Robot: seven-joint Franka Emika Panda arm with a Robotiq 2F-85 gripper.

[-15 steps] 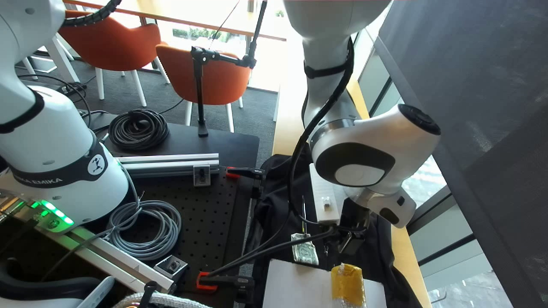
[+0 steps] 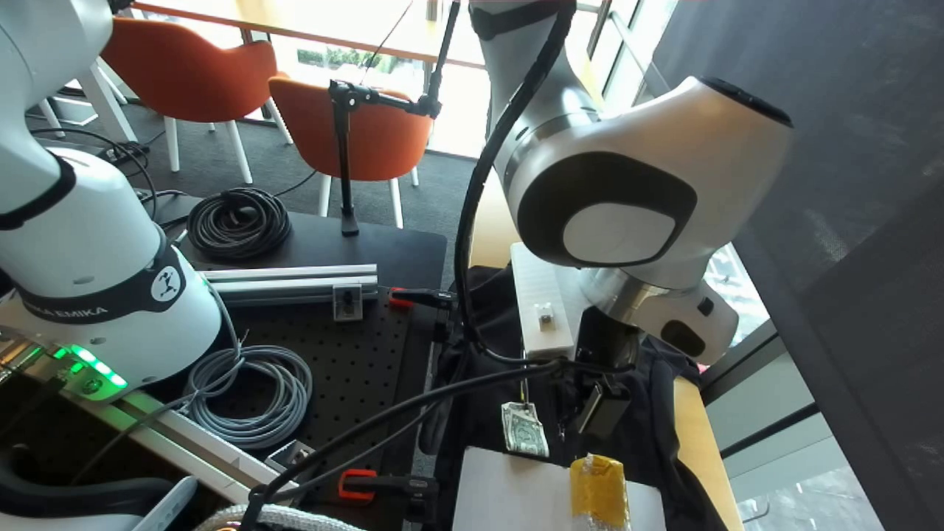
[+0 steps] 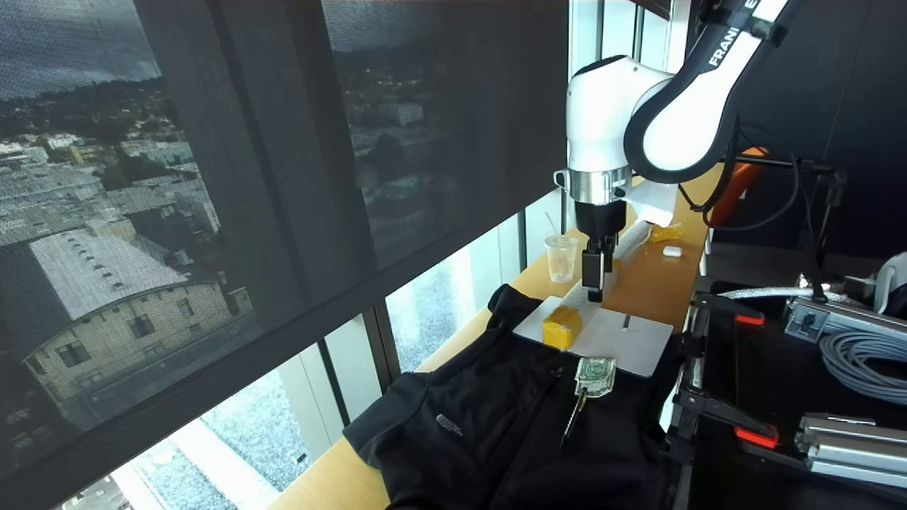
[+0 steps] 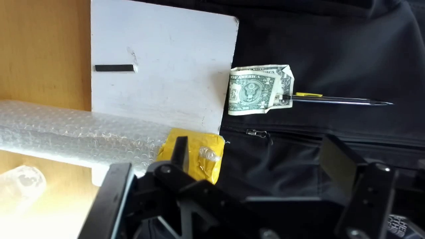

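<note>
A folded dollar bill [image 4: 251, 93] lies on the black cloth, its edge against the white board [image 4: 159, 75]. A clear pen with a yellow clip [image 4: 338, 100] rests with one end on the bill, its tip pointing away from the board. At the board's corner sits a yellow-taped end [image 4: 199, 153] of a bubble-wrapped roll [image 4: 75, 133]. My gripper is open, its fingers wide apart and empty. In exterior view 1 the gripper [image 2: 604, 408] hangs above the cloth, to the right of the bill [image 2: 523, 429].
A clear plastic cup [image 3: 561, 258] stands on the wooden ledge by the window. The black jacket [image 3: 476, 425] covers much of the surface, with bare room around the pen. Clamps with red ends [image 3: 757, 436] line the bench edge. A dark cable hangs from the arm.
The arm has risen, and my hand is higher over the cloth and tilted slightly differently. The bill, the pen and the yellow-taped end look unmoved.
</note>
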